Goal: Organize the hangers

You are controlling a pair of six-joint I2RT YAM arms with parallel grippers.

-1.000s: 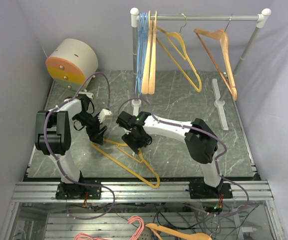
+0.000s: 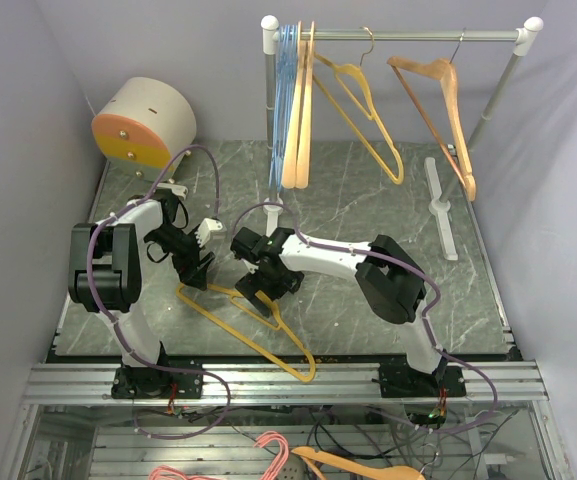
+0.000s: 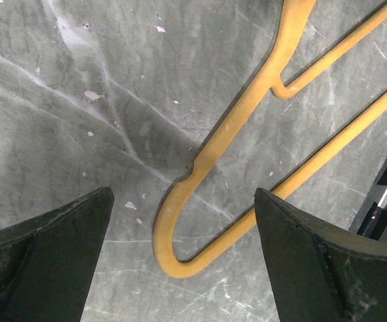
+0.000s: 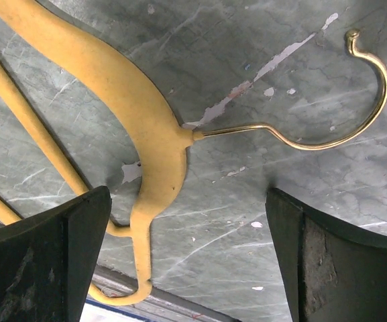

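A yellow hanger [image 2: 248, 341] lies flat on the grey floor beneath both grippers. My left gripper [image 2: 193, 275] hovers open at its left end; in the left wrist view the curved corner [image 3: 180, 265] lies between the spread fingers, not gripped. My right gripper [image 2: 268, 298] is open low over the hanger's neck [image 4: 163, 161] and brass hook [image 4: 327, 146]. On the rail [image 2: 438, 36] at the back hang blue hangers [image 2: 284, 100], pale wooden ones [image 2: 298, 120], a yellow one [image 2: 388, 160] and a wooden one [image 2: 451, 110].
A round-topped drawer box [image 2: 145, 118] stands at the back left. The rail's white foot [image 2: 440, 210] is at the right. More hangers, pink [image 2: 268, 450] and wooden [image 2: 358, 465], lie beyond the front metal edge. The floor right of centre is clear.
My right gripper has shifted slightly left and down, and its fingers look wider apart. The floor hanger has moved slightly left and toward the front. The left arm is nearly unchanged.
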